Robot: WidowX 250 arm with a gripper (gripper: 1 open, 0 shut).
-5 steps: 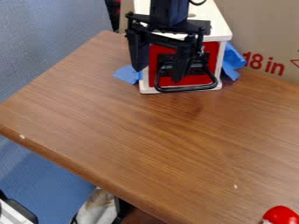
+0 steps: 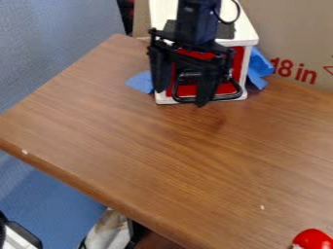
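A black gripper (image 2: 185, 76) on the arm hangs in front of a white box (image 2: 240, 30) with a red front panel (image 2: 235, 68) at the back of the wooden table (image 2: 156, 165). A black wire handle runs low across the panel, partly behind the gripper. Whether the fingers hold it is unclear against the dark parts.
Blue tape (image 2: 256, 68) lies on both sides of the box. Cardboard (image 2: 301, 39) stands behind at right. A red object (image 2: 313, 240) sits at the near right corner. The table's middle and left are clear, with its edge at left.
The gripper has shifted slightly right and sits a little differently over the red panel. The box and other objects look unmoved.
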